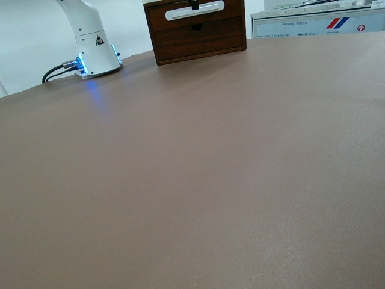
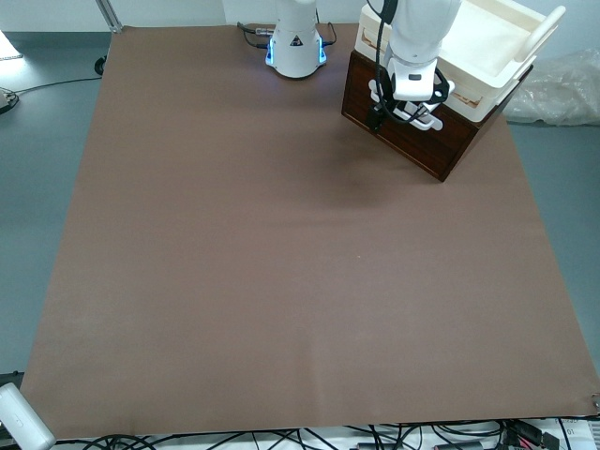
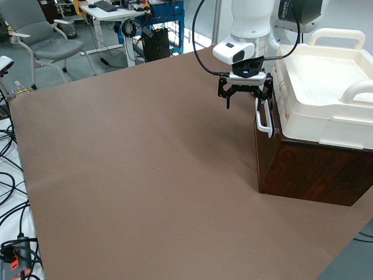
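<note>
My gripper (image 3: 245,93) hangs at the front of a dark wooden drawer box (image 2: 436,150), just by its white handle (image 1: 195,11); in the left view it overlaps the box's upper front. Whether its fingers are open or shut, or around the handle, I cannot tell. A white plastic bin (image 3: 323,93) sits on top of the box, which stands at the back right of the brown table (image 2: 300,262). In the top view only a small dark tip shows at the handle.
The rest of the tabletop is bare. The white arm base (image 2: 295,47) with cables stands at the back edge. Cables and equipment lie beyond the table's edges.
</note>
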